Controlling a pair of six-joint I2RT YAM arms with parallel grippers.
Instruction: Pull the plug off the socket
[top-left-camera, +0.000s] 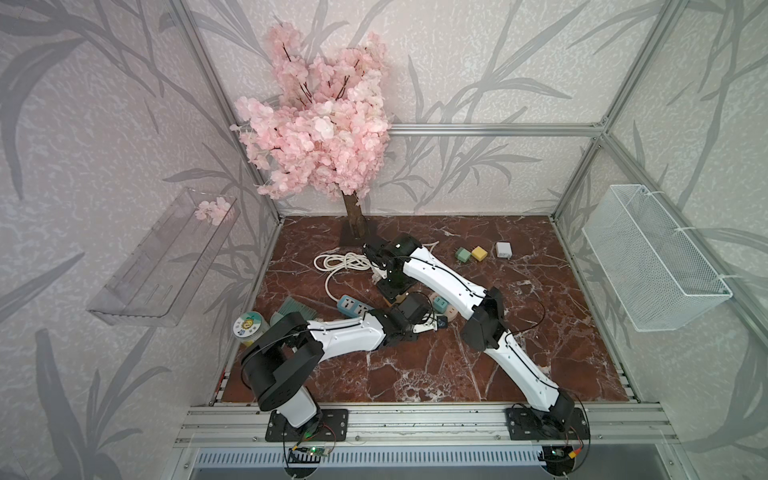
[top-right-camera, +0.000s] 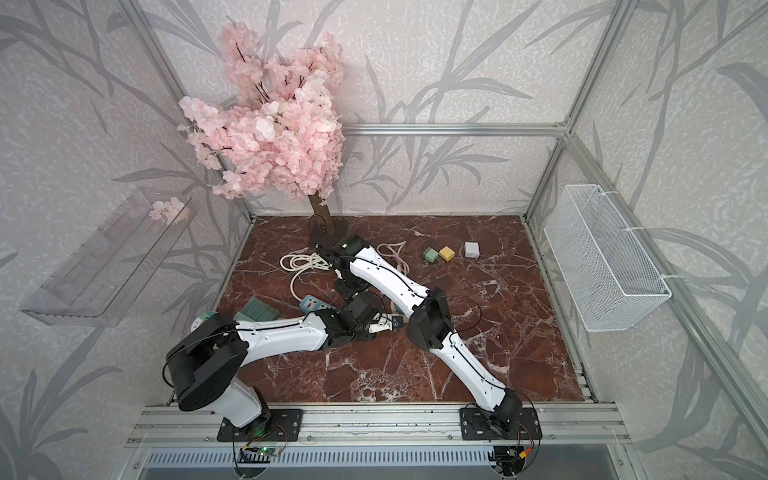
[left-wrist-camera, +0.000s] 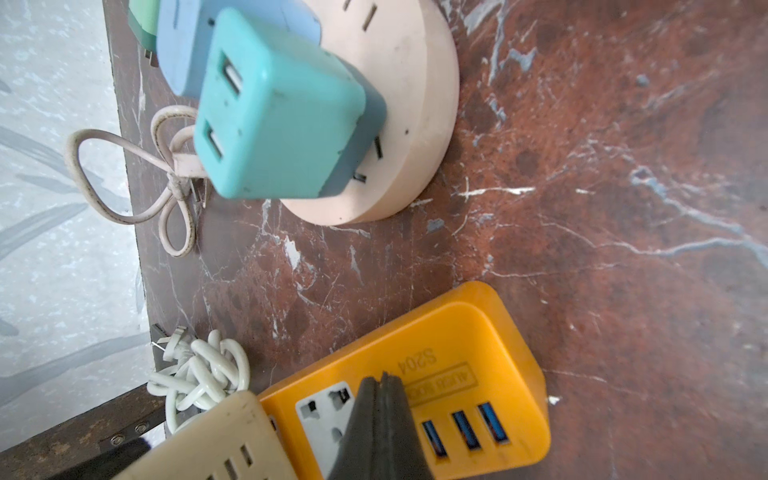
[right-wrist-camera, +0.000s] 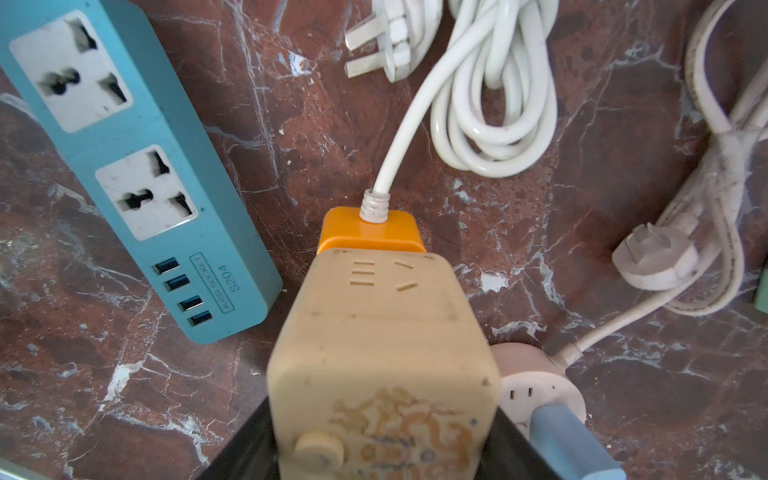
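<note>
In the right wrist view a beige plug adapter (right-wrist-camera: 384, 336) fills the lower middle, with dark blurred fingers (right-wrist-camera: 516, 448) along both its sides. My right gripper is shut on it. The adapter hides most of the orange socket strip (right-wrist-camera: 372, 228). From the left wrist view, that orange strip (left-wrist-camera: 480, 344) lies below my left gripper, whose fingers are together with nothing between them, by the white outlet. The adapter's corner (left-wrist-camera: 216, 440) covers the strip's far end; whether its prongs are seated I cannot tell.
A pink round socket (left-wrist-camera: 416, 120) carries a teal plug (left-wrist-camera: 280, 112) and a blue plug (left-wrist-camera: 192, 40). A blue strip (right-wrist-camera: 160, 176) and coiled white cable (right-wrist-camera: 496, 120) lie close by. Loose blocks (top-left-camera: 478, 253) sit at back right; the right front table is clear.
</note>
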